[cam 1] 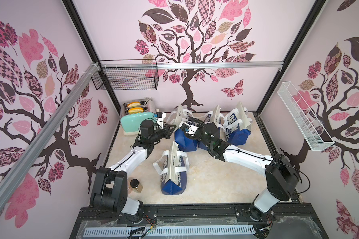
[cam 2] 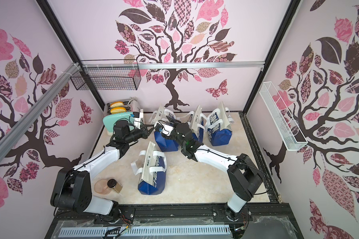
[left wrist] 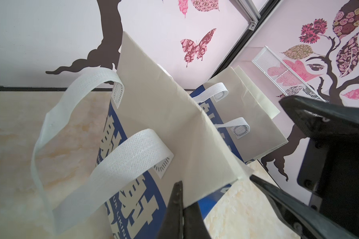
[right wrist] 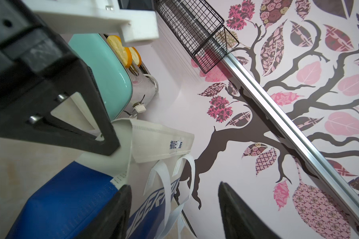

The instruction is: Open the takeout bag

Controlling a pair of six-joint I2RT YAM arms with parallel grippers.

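The white-and-blue takeout bag (cam 1: 186, 143) stands behind both grippers, with white strap handles (left wrist: 135, 155) at its side. Its cream upper panel (left wrist: 155, 95) fills the left wrist view's middle. My left gripper is shut on the thin edge of this panel, one finger in front and the other partly hidden behind. From the right wrist view, the left finger (right wrist: 103, 143) overlaps the bag's upper edge. My right gripper has its fingers well apart; no bag material is visibly pinched there. The bag's printed side (right wrist: 157, 199) shows beyond them.
Another bag (cam 1: 173, 171) stands in front on the table, and more bags, including one at the back right (cam 1: 237, 127), line the rear. A turquoise toaster (cam 1: 135, 121) sits back left, a dark-lidded jar (cam 1: 136, 185) front left. The front-right tabletop (cam 1: 223, 179) is bare.
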